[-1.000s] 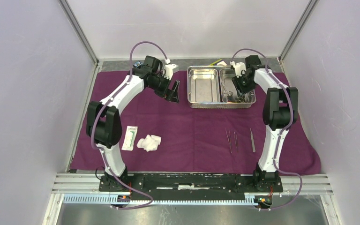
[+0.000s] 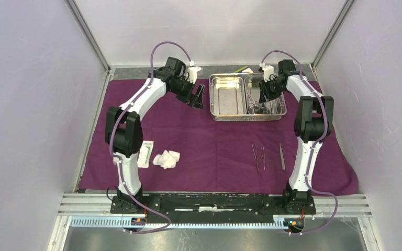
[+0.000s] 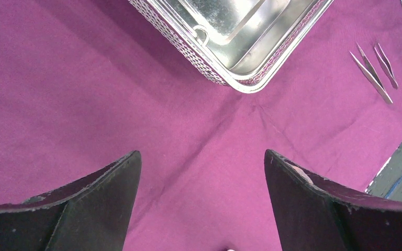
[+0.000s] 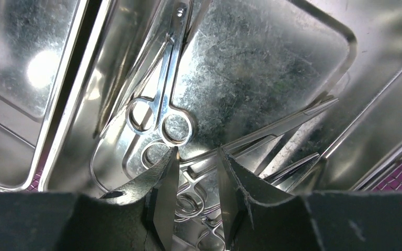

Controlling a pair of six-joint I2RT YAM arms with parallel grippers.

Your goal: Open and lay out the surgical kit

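Observation:
A metal tray (image 2: 227,97) with two compartments stands at the back of the purple cloth. In the right compartment lie scissors (image 4: 168,78) and several ring-handled instruments (image 4: 272,128). My right gripper is open over these, near their rings. My left gripper is open over bare cloth left of the tray, nothing between its fingers. Tweezers (image 2: 256,157) and a slim scalpel-like handle (image 2: 282,157) lie on the front right of the cloth. A green-white packet (image 2: 145,154) and folded white gauze (image 2: 166,159) lie at the front left.
The left compartment looks empty in the top view. The cloth's front middle is clear. Small yellow and white items (image 2: 246,70) lie behind the tray, and white walls close in the sides and back.
My left gripper has moved toward the back and slightly right. My right gripper has shifted slightly back over the right compartment.

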